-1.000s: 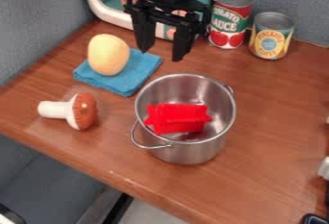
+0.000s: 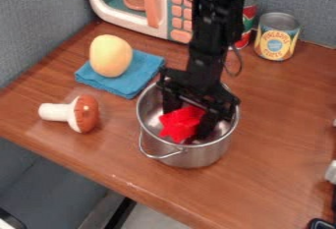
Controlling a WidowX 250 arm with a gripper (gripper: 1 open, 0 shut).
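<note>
A steel pot (image 2: 197, 154) stands on the wooden table, with a red object (image 2: 179, 123) inside it. My black gripper (image 2: 190, 111) reaches down into the pot from above, over and around the red object. Whether its fingers are closed on the object is hard to tell, as the arm and pot wall partly hide them.
An egg (image 2: 110, 54) rests on a blue cloth (image 2: 129, 82) at left; a toy mushroom (image 2: 75, 114) lies near the left edge. Behind are a toy microwave (image 2: 125, 17) and cans, one yellow-labelled (image 2: 274, 42). The table's right middle is clear.
My gripper has come down from above the table behind the pot into the pot, onto the red object.
</note>
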